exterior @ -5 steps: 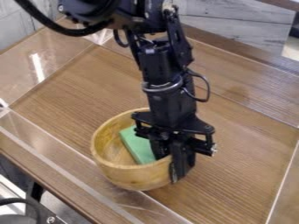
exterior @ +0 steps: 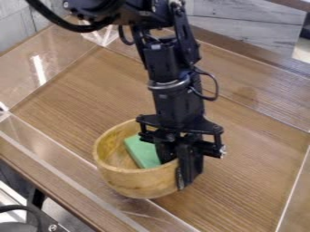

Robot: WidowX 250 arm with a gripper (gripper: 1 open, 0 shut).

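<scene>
A light wooden bowl (exterior: 129,179) sits on the wooden table near the front edge, with a green block (exterior: 141,151) inside it. My black gripper (exterior: 187,172) is lowered at the bowl's right side, its fingers over the rim there and hiding part of it. The fingers look closed, seemingly on the bowl's rim, though the dark parts hide the exact contact.
The wooden tabletop (exterior: 85,100) is clear at the back left and at the right. A transparent strip runs along the front left edge, with dark cables below it. A pale wall stands behind.
</scene>
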